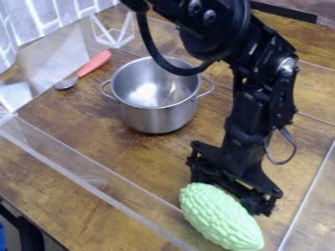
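My black gripper (233,184) is low on the right of the camera view, just above and behind a pale green, bumpy, elongated vegetable (220,217) near the bottom edge. The gripper's tips reach down to the vegetable's upper end; whether they touch or grip it, I cannot tell. A steel pot (156,111) with two handles stands upright on the wooden table (85,152), behind and left of the gripper.
A spoon with a red handle (92,65) lies at the upper left, by a clear, transparent frame. Clear transparent edges cross the left and right of the table. The lower left of the wood is bare.
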